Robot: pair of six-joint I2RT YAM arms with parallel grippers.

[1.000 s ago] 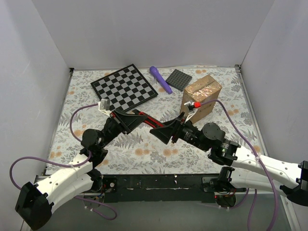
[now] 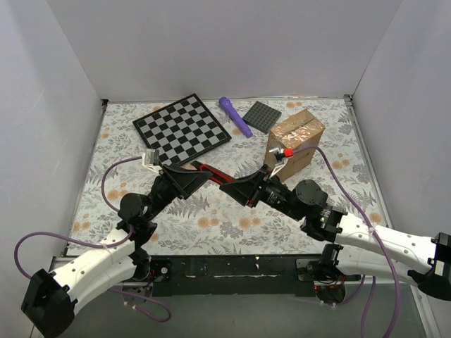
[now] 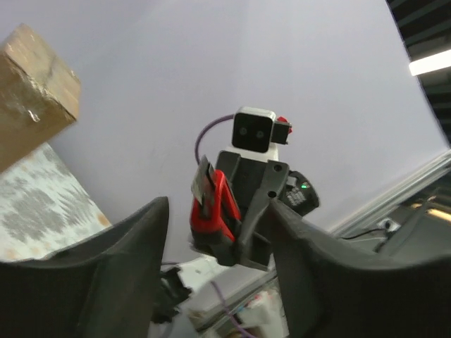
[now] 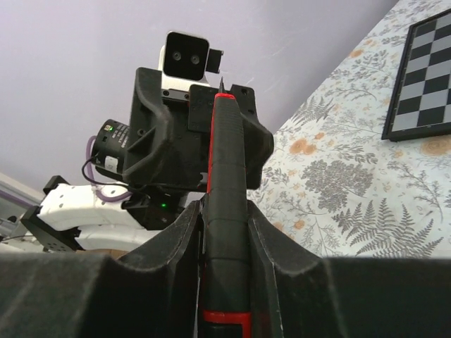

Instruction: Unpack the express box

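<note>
The red and black box cutter [image 2: 217, 175] hangs in the air between my two arms in the top view. My right gripper is shut on its handle, one finger on each side. My left gripper stands open around the other end, fingers spread well apart, with a gap on both sides of the red tip [image 3: 213, 215]. A brown cardboard box [image 2: 297, 137] with shiny tape stands upright at the right of the table; part of it shows in the left wrist view. The right gripper hides part of the cutter from above.
A chessboard [image 2: 181, 129] lies at the back left. Behind the middle are a purple microphone-like object [image 2: 235, 117] and a dark grey square pad [image 2: 261, 117]. The flowered table [image 2: 225, 229] is bare at the front, and the right arm's cable [image 2: 350, 201] hangs near the box.
Both arms have barely moved.
</note>
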